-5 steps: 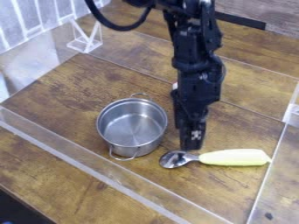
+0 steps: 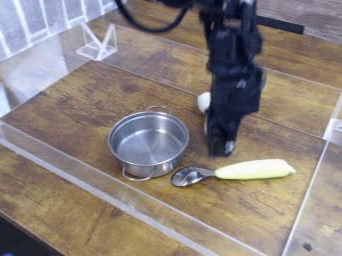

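A steel pot [image 2: 147, 142] with two handles sits in the middle of the wooden table. In front of it to the right lies a spoon with a silver head [image 2: 187, 177] and a thick pale yellow handle [image 2: 254, 170]. My black gripper [image 2: 221, 140] is blurred, hanging just above and behind the spoon, right of the pot; whether its fingers are open or shut is unclear. A small white object [image 2: 205, 101] is partly hidden behind the arm.
Clear acrylic edges [image 2: 99, 42] border the workspace, with a white bracket at the back left. The table is free at the left and at the far right behind the spoon.
My gripper has risen from low over the spoon since about a second ago. The spoon has shifted slightly left and back compared with before.
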